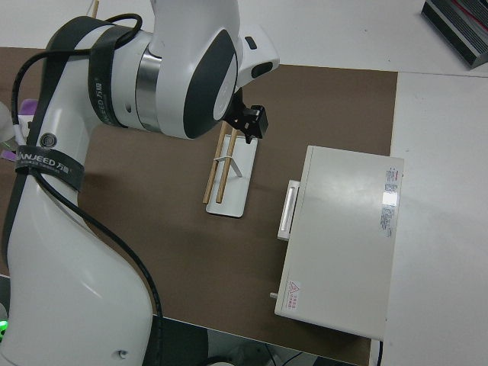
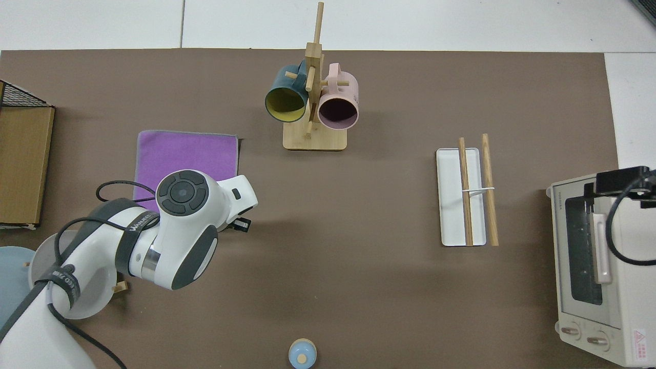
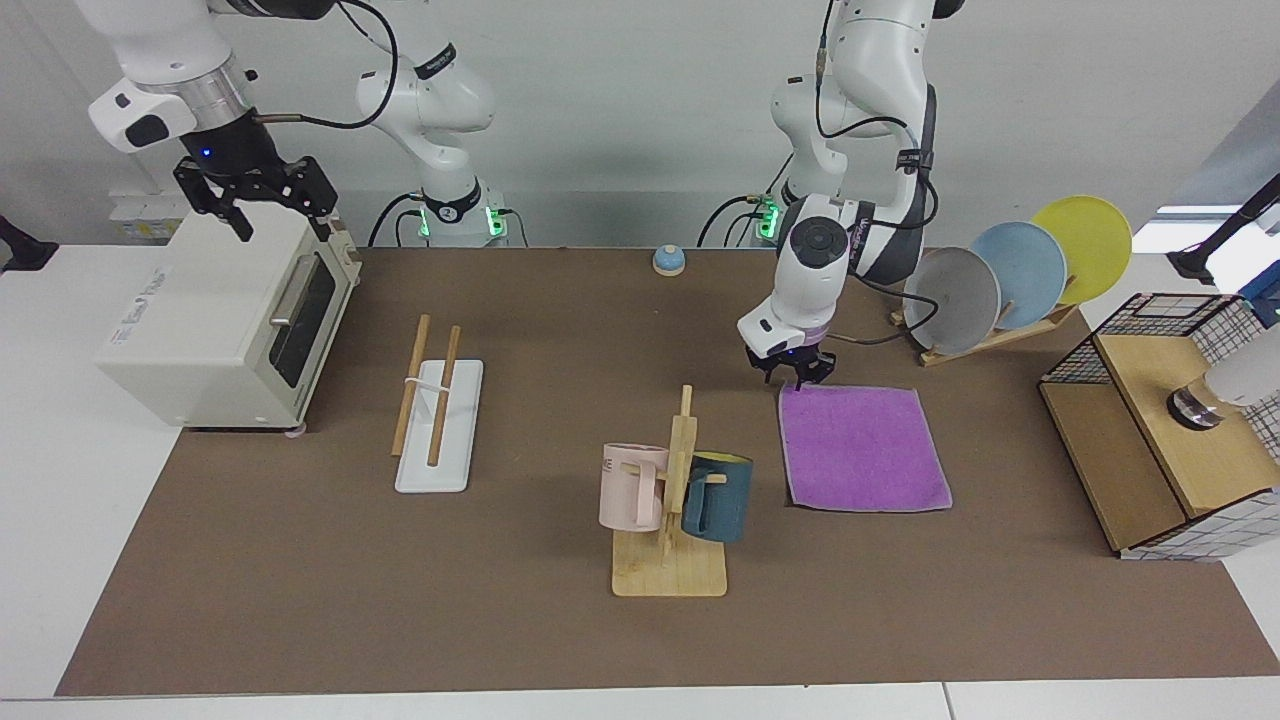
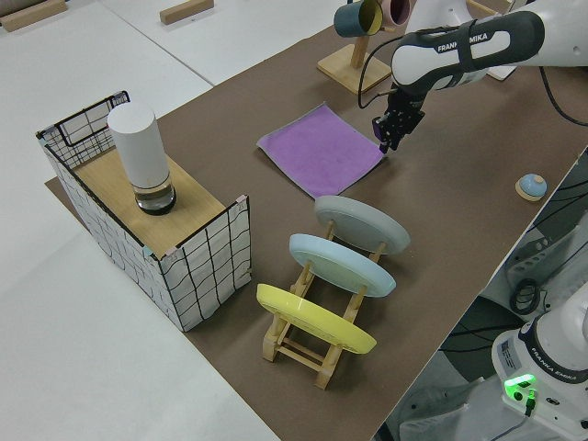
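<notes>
One arm's gripper (image 3: 792, 360) hangs low at the near edge of the purple cloth (image 3: 864, 450), mostly under its white housing in the top view. The other arm's gripper (image 3: 258, 204) is above the white toaster oven (image 3: 198, 342), its black part also at the right edge of the top view. I cannot tell how either gripper's fingers stand. A pink mug (image 2: 338, 104) and a teal mug (image 2: 286, 98) hang on a wooden stand (image 2: 313, 141). A white tray (image 2: 449, 197) carries two wooden rods.
A rack holds grey, blue and yellow plates (image 4: 312, 322) near one arm. A wire-sided wooden shelf (image 4: 188, 211) stands beyond the cloth. A small blue round object (image 2: 302, 353) lies near the robot-side edge. The middle of the table is clear.
</notes>
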